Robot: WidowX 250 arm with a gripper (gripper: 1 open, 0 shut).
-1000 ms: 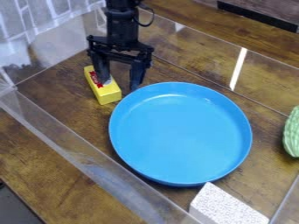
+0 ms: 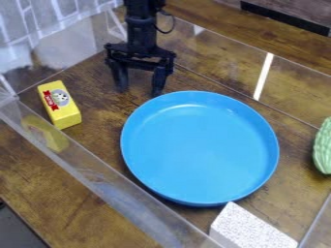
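Observation:
A yellow box (image 2: 58, 107) with a red-and-white label lies at the left, on the dark wooden floor of the clear-walled enclosure. The black gripper (image 2: 137, 70) is behind and to the right of it, apart from it, with its fingers spread open and nothing visible between them. A large blue plate (image 2: 198, 150) fills the middle and front right, just in front of the gripper.
A green object (image 2: 320, 150) is at the right edge, and a white speckled block (image 2: 251, 229) at the front right. Bare floor shows around the gripper and behind the plate. Clear walls border the left and front.
The yellow box has moved left and toward the front, away from the gripper. The gripper has shifted slightly and is now apart from the box.

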